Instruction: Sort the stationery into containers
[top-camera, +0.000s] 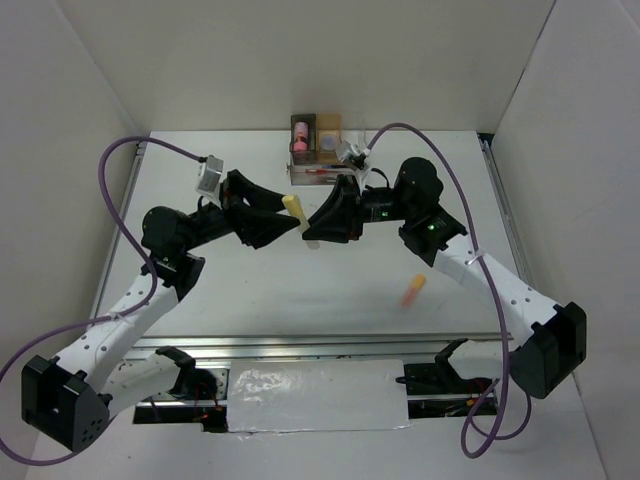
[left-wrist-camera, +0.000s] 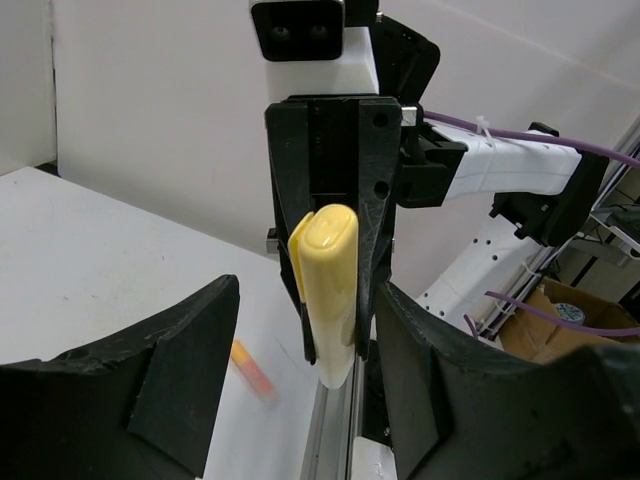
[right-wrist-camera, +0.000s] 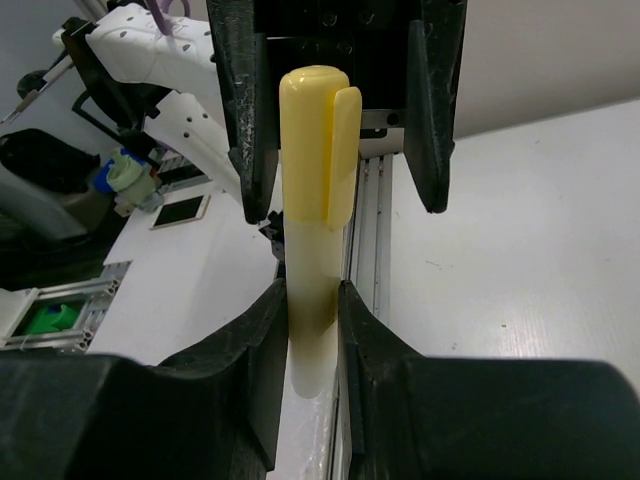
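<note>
A yellow marker (top-camera: 296, 210) (left-wrist-camera: 329, 280) (right-wrist-camera: 312, 180) is held upright by my right gripper (top-camera: 314, 222), which is shut on it. My left gripper (top-camera: 287, 215) stands part open around it from the other side, its fingers apart from the marker in the left wrist view. An orange-and-pink pen (top-camera: 413, 289) (left-wrist-camera: 250, 367) lies on the table at the right. The clear organizer (top-camera: 318, 176) at the back holds a pink item (top-camera: 301, 138), an orange compartment piece and several pens.
The white table (top-camera: 250, 290) is mostly clear. Metal rails (top-camera: 310, 349) run along the front edge. Walls stand at the back and both sides.
</note>
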